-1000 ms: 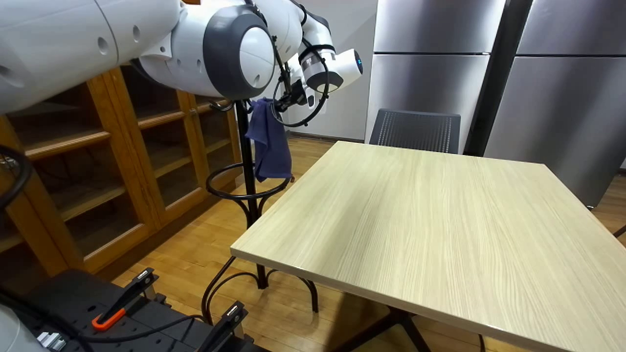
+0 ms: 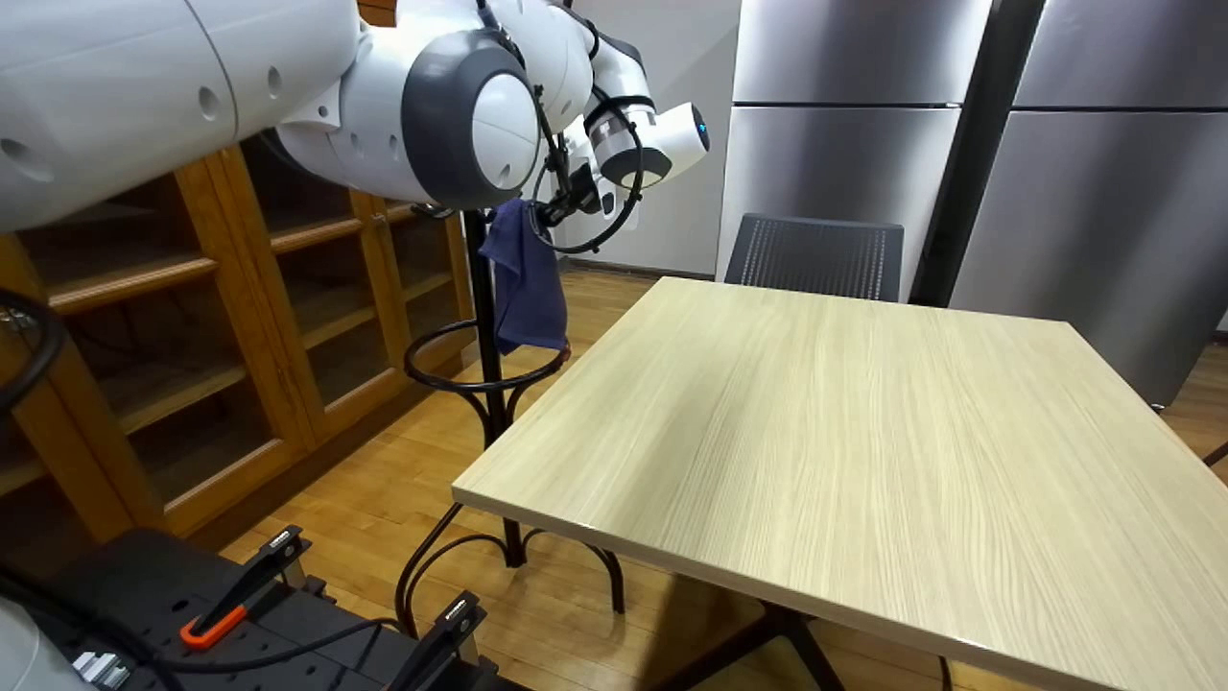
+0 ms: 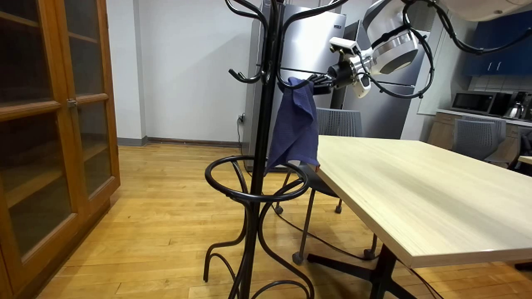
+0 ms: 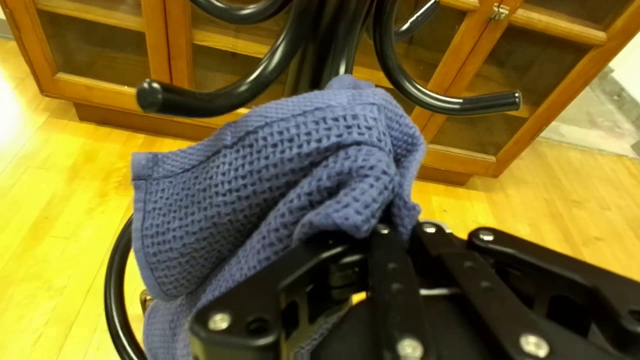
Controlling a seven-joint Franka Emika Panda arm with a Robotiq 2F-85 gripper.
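A blue waffle-weave towel (image 4: 270, 174) hangs from my gripper, whose fingers are shut on its bunched upper part. In the second exterior view the towel (image 3: 295, 122) drapes beside the post of a black coat rack (image 3: 263, 144), and the gripper (image 3: 319, 82) reaches it from the right. The towel's top is close to the rack's lower curved hooks; whether it touches one I cannot tell. From the wrist, one hook (image 4: 204, 102) curves out on the left and another hook (image 4: 468, 105) on the right, beyond the towel. The first exterior view shows the towel (image 2: 530, 276) left of the table.
A bare wooden table (image 2: 852, 426) stands to the right of the rack, with a dark chair (image 2: 817, 255) behind it. Wooden glass-door cabinets (image 2: 288, 276) line the left side. The rack's lower ring (image 3: 214, 179) juts out below the towel.
In the first exterior view, the towel has shifted slightly left toward the rack's post. The arm's end has moved slightly with it, and the towel is still in my gripper.
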